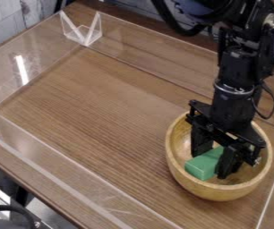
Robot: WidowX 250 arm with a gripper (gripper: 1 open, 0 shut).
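Note:
A tan round bowl (183,177) sits at the right side of the wooden table. My black gripper (226,152) reaches down into it from above, its fingers around a green object (204,164) on the bowl's floor. The gripper is shut on the green object, though the fingertips are partly hidden among dark parts.
A clear wire-like holder (82,29) stands at the back left. The middle and left of the wooden table (80,107) are bare. Cables lie at the lower left edge.

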